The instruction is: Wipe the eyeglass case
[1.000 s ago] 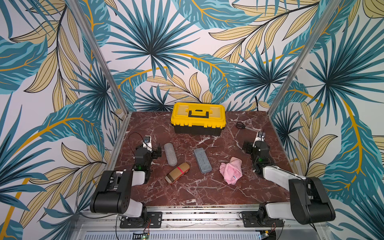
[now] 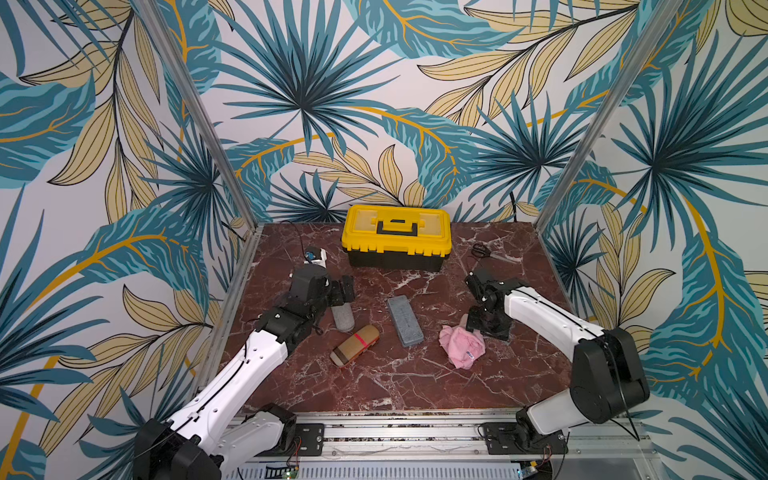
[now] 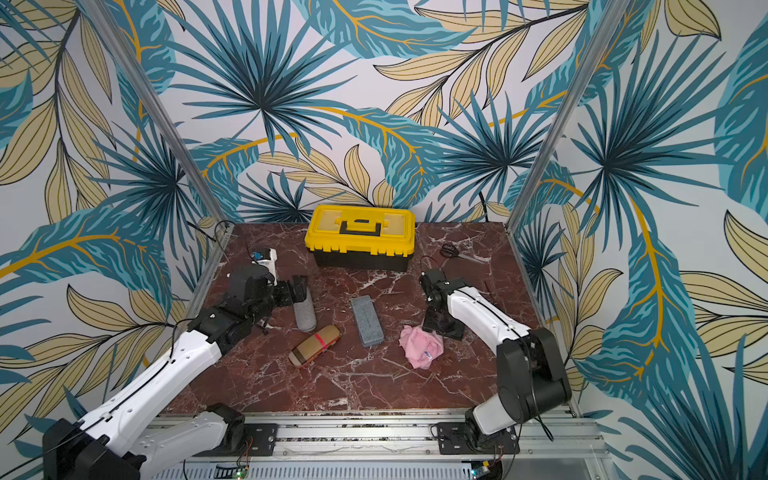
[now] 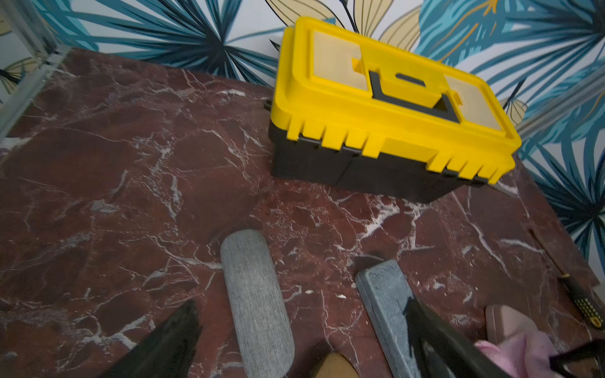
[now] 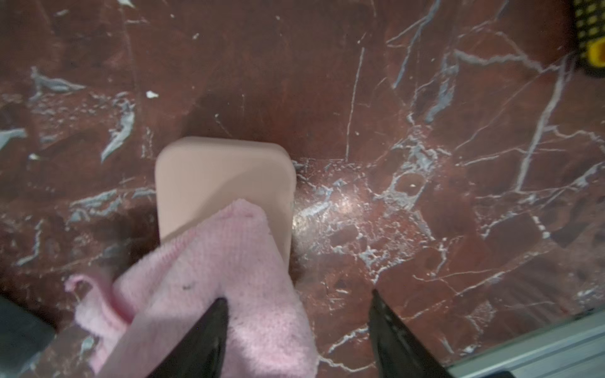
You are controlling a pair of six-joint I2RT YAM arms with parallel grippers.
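A long grey case with rounded ends (image 4: 257,302), seemingly the eyeglass case, lies on the table at left centre. Over it, my left gripper (image 2: 344,289) stands open, its fingers (image 4: 167,343) spread to either side in the left wrist view with nothing held. The crumpled pink cloth (image 2: 461,345) rests right of centre, partly covering a beige rounded object (image 5: 227,179). Close above the cloth is my right gripper, its fingers apart. One finger (image 5: 211,334) overlaps the cloth in the right wrist view; the other is over bare table. Contact cannot be made out.
A blue-grey block (image 2: 405,321) lies between case and cloth. In front of the case sits a brown item with a red band (image 2: 354,345). A yellow toolbox (image 2: 397,236) stands at the back, scissors (image 2: 481,250) to its right. The front table strip is clear.
Both arms have reached inward: the left gripper moved right to the grey case, the right gripper moved left and forward to the cloth. The objects have stayed put.
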